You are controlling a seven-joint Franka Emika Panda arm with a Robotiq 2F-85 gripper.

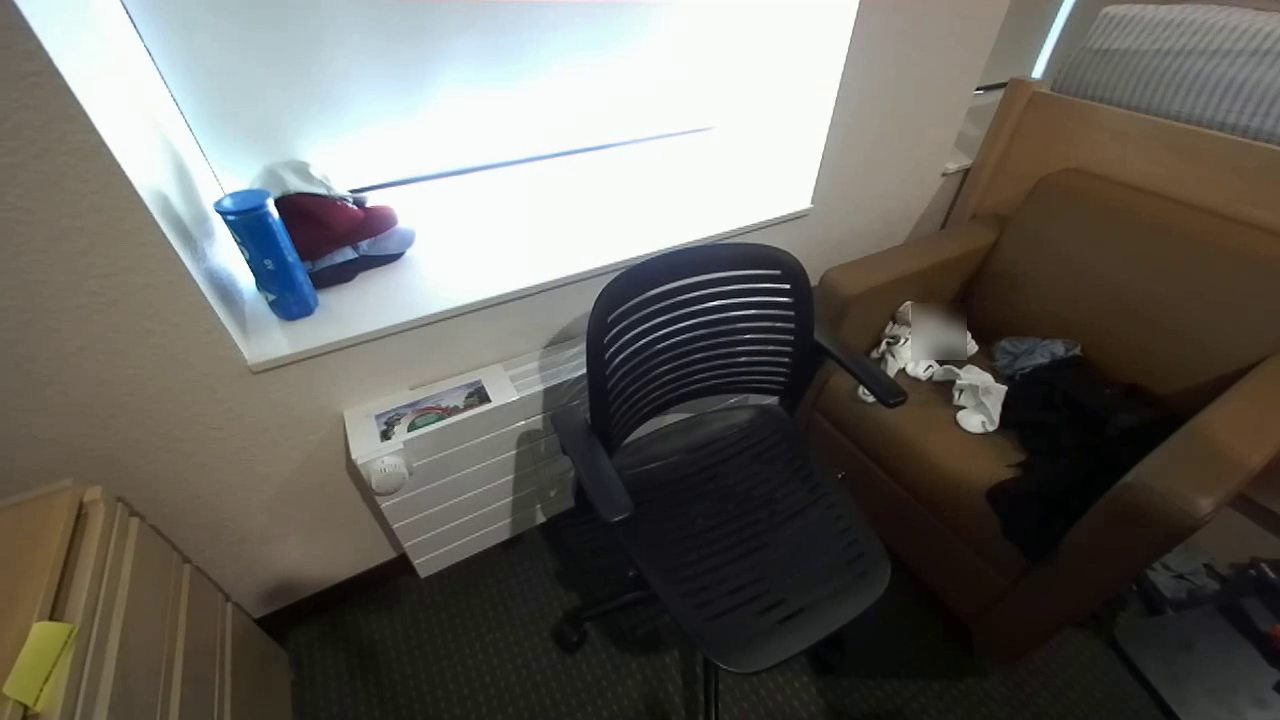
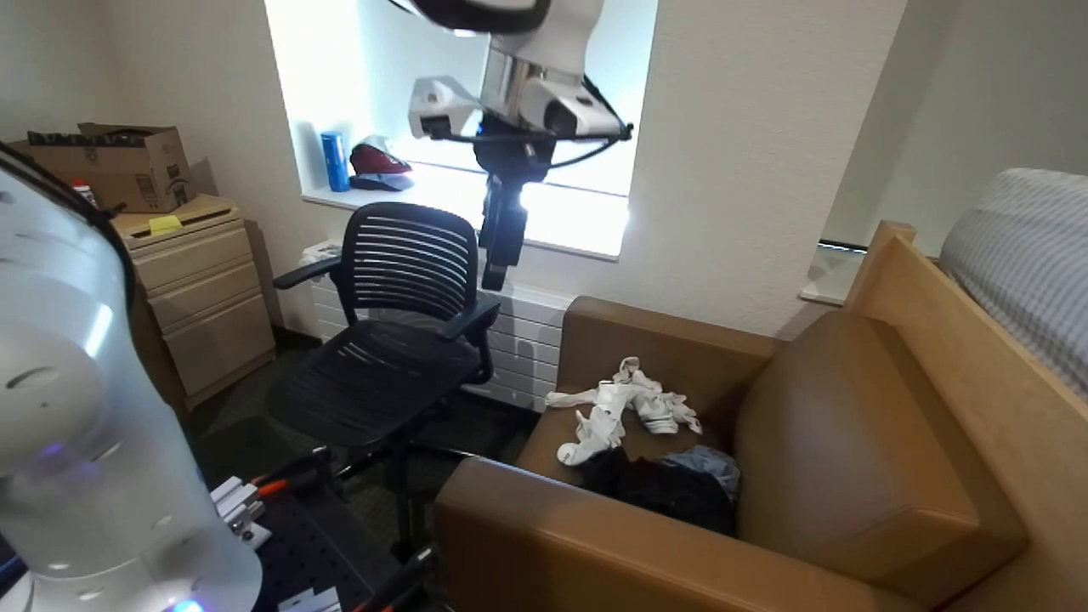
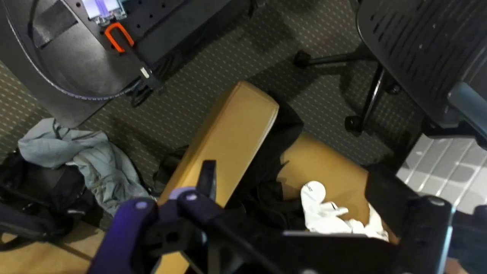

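High in front of the window, my gripper points down, apart from every surface. In the wrist view, its two dark fingers stand wide apart, so the gripper is open, and nothing is seen held between them. White clothes lie crumpled on the seat of the brown armchair. Beside them are a black garment and a grey-blue cloth. From the wrist, part of the white cloth shows beyond the gripper body, which hides the rest.
A black office chair stands left of the armchair, before the radiator. On the windowsill are a blue can and several caps. Drawers carry a cardboard box. Grey clothing lies at the wrist view's left.
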